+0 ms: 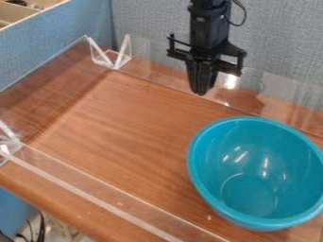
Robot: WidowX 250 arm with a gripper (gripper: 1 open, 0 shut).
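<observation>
My black gripper (pixel 202 76) hangs over the back of the wooden table (pixel 120 132), right of centre and above the clear back wall; its tips are shut with nothing visible between them. A teal plastic bowl (pixel 252 170) stands at the front right, empty apart from reflections, below and right of the gripper.
Clear low walls with white corner brackets (pixel 110 59) edge the table. The left and middle of the surface are bare. A grey textured wall (pixel 284 57) stands behind, and part of a wooden tray shows at the top left. Cables lie beyond the front left.
</observation>
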